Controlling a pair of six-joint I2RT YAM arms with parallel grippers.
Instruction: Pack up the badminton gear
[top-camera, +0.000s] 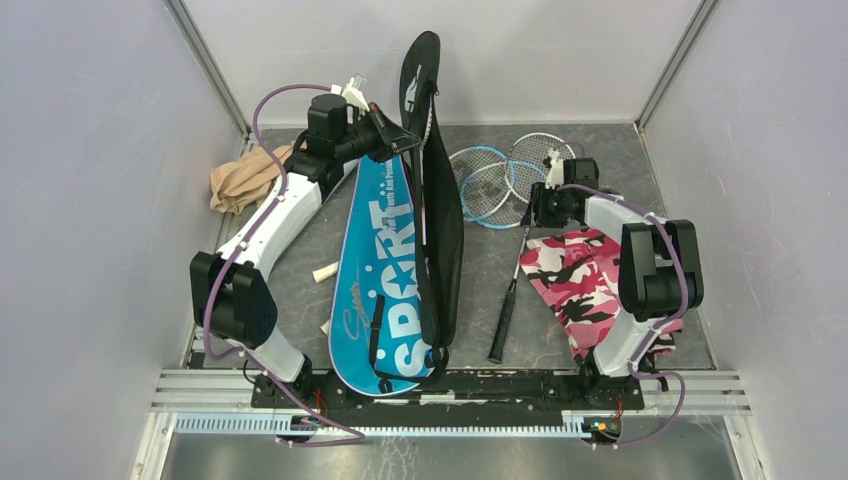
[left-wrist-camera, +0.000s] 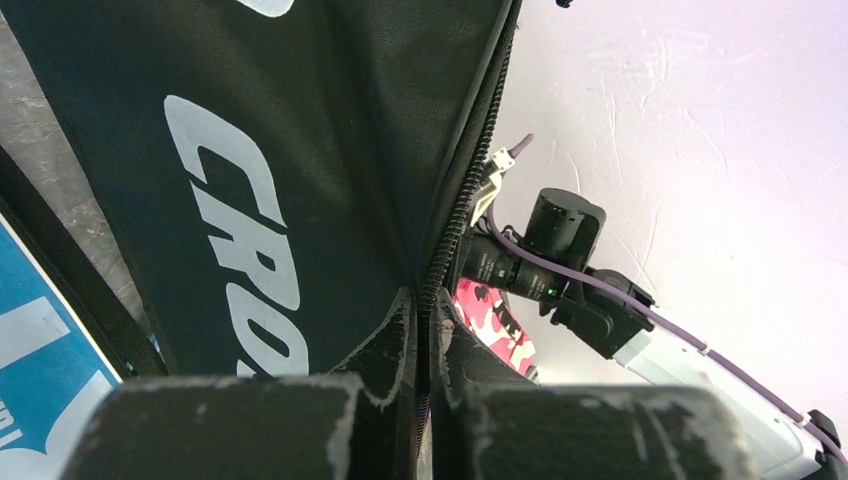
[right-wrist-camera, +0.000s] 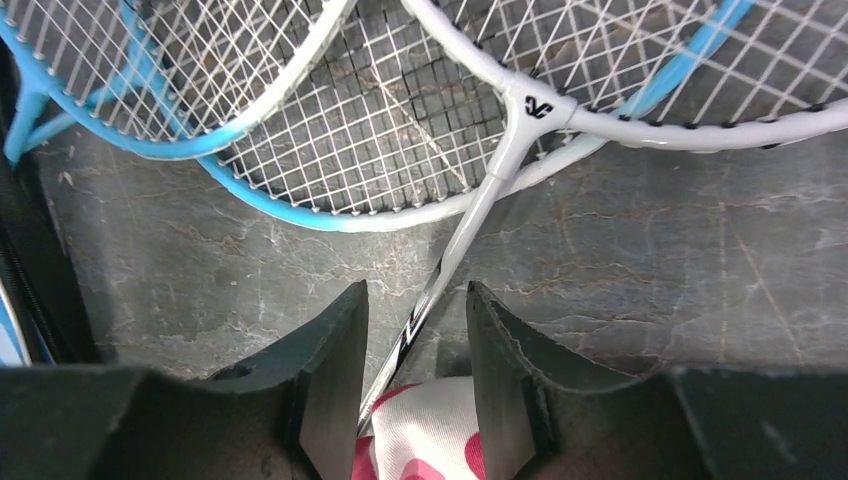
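Observation:
A blue and black racket bag (top-camera: 375, 290) lies at the left of the floor, its black side (left-wrist-camera: 330, 180) held up by my left gripper, which is shut on the zippered edge. The white racket (right-wrist-camera: 525, 115), with a black handle (top-camera: 503, 325), lies loose with its head over the blue-and-white racket (right-wrist-camera: 290, 212). Above the white racket's shaft (right-wrist-camera: 425, 305), my right gripper stands open, the shaft running between and below its fingers. Part of the racket heads is hidden by the right arm in the top view.
A pink camouflage cloth (top-camera: 590, 285) lies beside the racket handle, under the right arm. A brown cloth (top-camera: 250, 180) sits at the back left, and a white cylinder (top-camera: 325, 272) rests left of the bag. Bare floor separates the bag and the handle.

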